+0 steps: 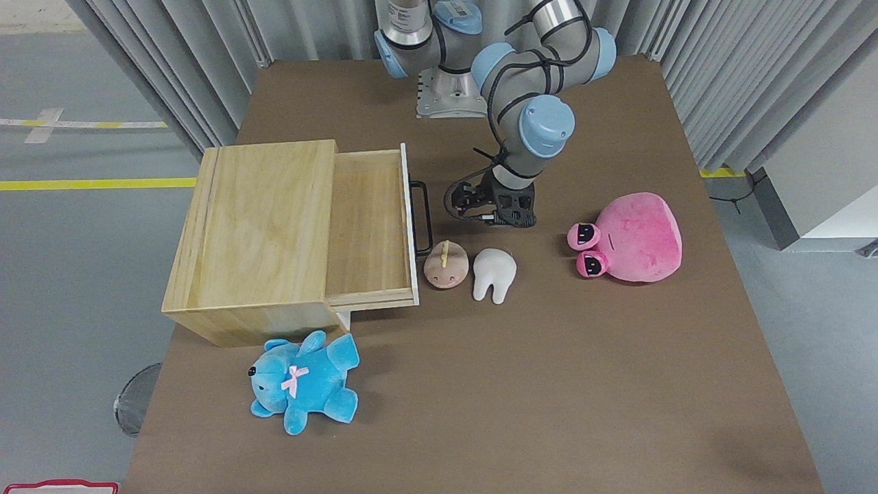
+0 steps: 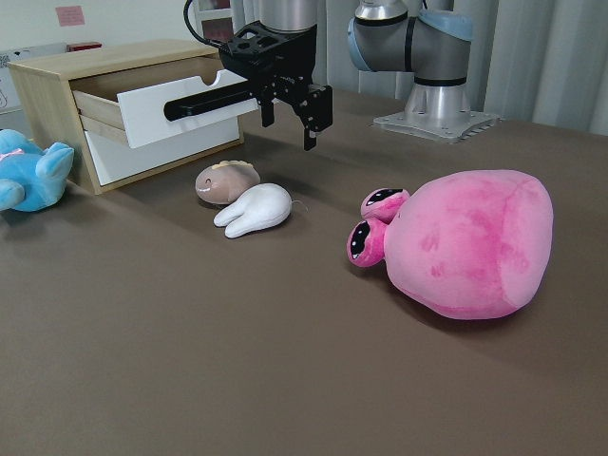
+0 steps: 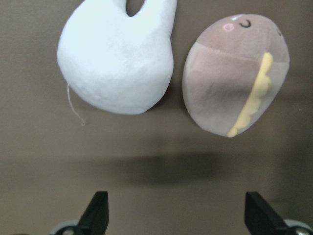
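Note:
My gripper is open with nothing between its fingers, hanging just behind and above two small plush toys beside the drawer front. A white tooth-shaped plush (image 1: 494, 272) and a round beige plush (image 1: 445, 265) with a yellow stripe lie side by side on the table; both fill the upper part of the wrist view. The wooden cabinet (image 1: 247, 230) has its drawer (image 1: 368, 230) pulled out, empty where visible, with a black handle (image 1: 427, 218) on its white front.
A blue bear (image 1: 313, 383) lies at the cabinet's near side. A pink plush (image 1: 638, 239) with big eyes sits to the right. The front and right of the brown table (image 1: 576, 395) are largely clear. The arm's base stands at the back.

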